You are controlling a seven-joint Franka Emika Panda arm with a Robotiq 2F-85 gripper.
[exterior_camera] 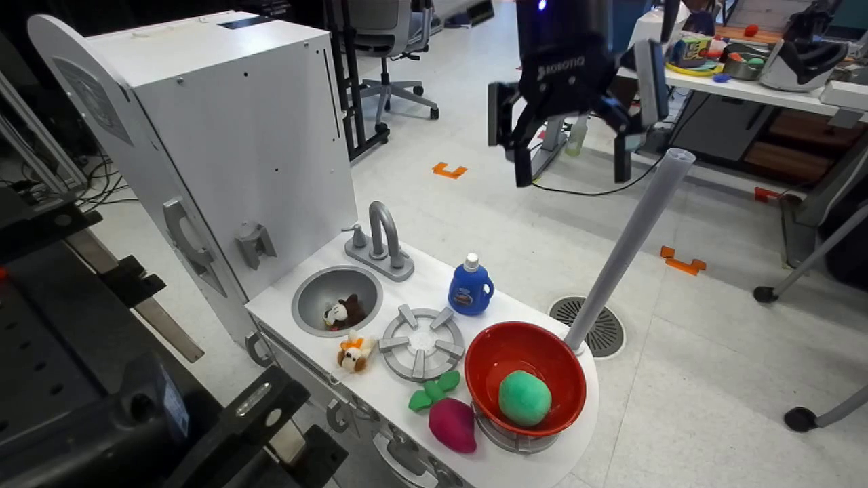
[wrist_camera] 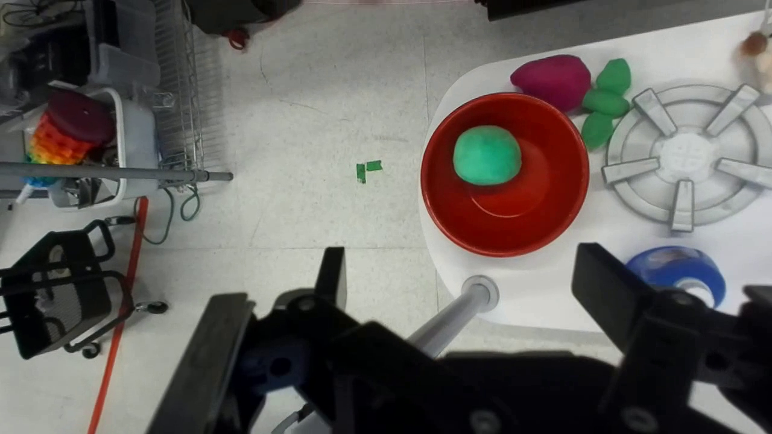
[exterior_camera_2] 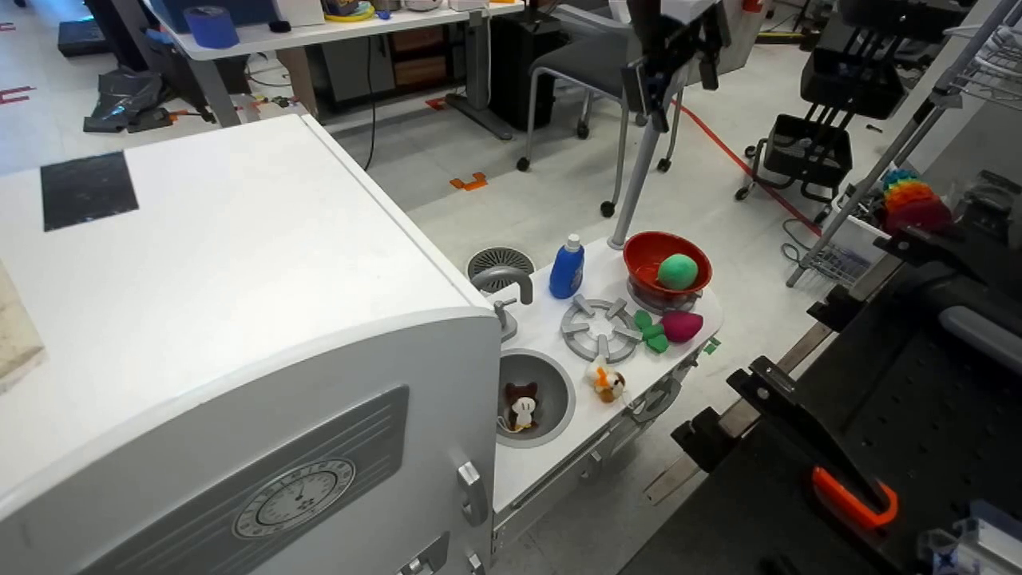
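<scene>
My gripper [exterior_camera: 569,175] hangs in the air high above the play kitchen, open, with nothing between its fingers. In the wrist view the gripper has its fingers spread wide, the red bowl beyond them. That red bowl [exterior_camera: 561,358] sits at the counter's rounded end and holds a green ball-like toy [exterior_camera: 525,398]. Beside the bowl lies a magenta beet-like toy [exterior_camera: 452,424] with green leaves [exterior_camera: 433,392]. A blue detergent bottle [exterior_camera: 470,286] stands upright behind the burner. One plush dog [exterior_camera: 354,354] lies beside the sink; a brown-and-white plush toy [exterior_camera_2: 522,404] is in it.
A grey pole [exterior_camera: 630,244] rises from the counter near the bowl. The faucet [exterior_camera: 382,240] stands behind the sink [exterior_camera: 302,313]. The grey burner [exterior_camera: 421,341] is bare. A tall white cabinet [exterior_camera: 236,146] flanks the counter's left end.
</scene>
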